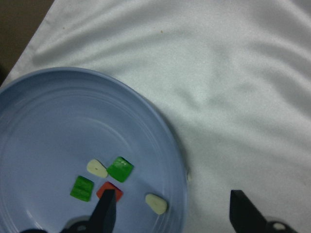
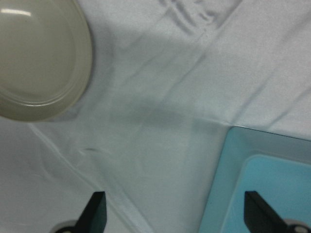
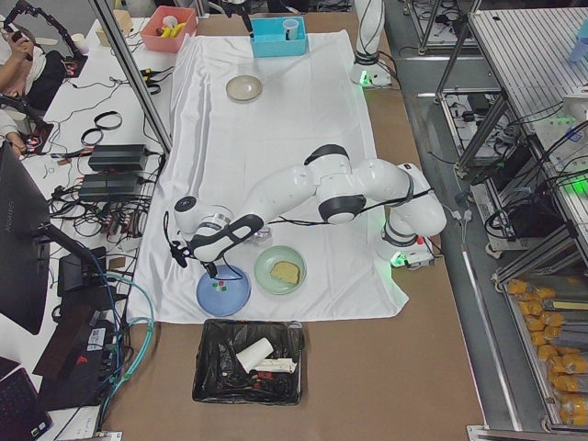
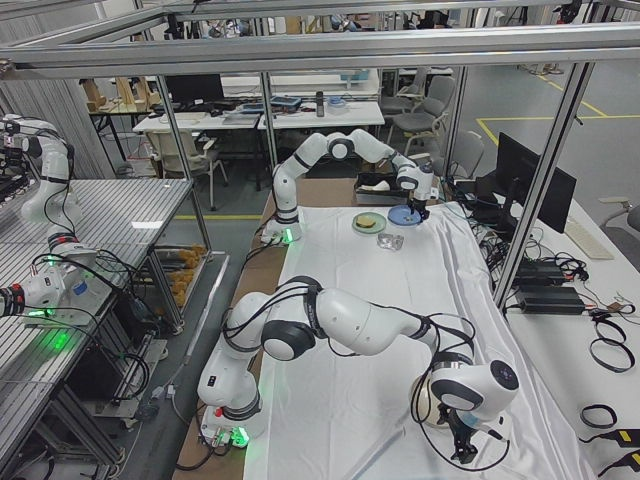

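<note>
A blue plate (image 1: 58, 141) holds small green pieces (image 1: 120, 169), a red piece (image 1: 110, 191) and pale pieces (image 1: 156, 204). My left gripper stands open over its edge, nothing between the fingers. Beside it lies a green plate (image 3: 264, 273) with a yellow slice (image 3: 286, 272); a clear crumpled item (image 4: 390, 242) is nearby. My right gripper is open at the far end, over the cloth beside a blue bin (image 2: 265, 179) and a beige plate (image 2: 43, 58).
A black lined bin (image 3: 211, 358) sits past the blue plate. The middle of the white cloth (image 3: 257, 138) is clear. A red box (image 3: 170, 20) is on the side table, with a person nearby.
</note>
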